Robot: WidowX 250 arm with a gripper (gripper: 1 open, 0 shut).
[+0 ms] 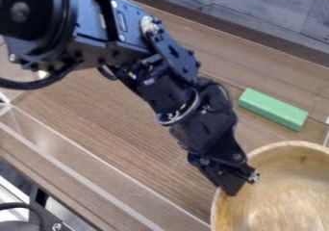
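The black robot arm reaches from the upper left down to the lower right, and its gripper [236,179] is over the left rim of a round wooden bowl [283,201] at the lower right. Whether the fingers are open or closed, or hold anything, is unclear at this angle.
A green rectangular block [272,110] lies on the wooden counter [115,158] behind the bowl. A grey plank wall [244,13] runs along the back. The counter left of the bowl is bare, with a dark cable and metal parts at the lower left corner.
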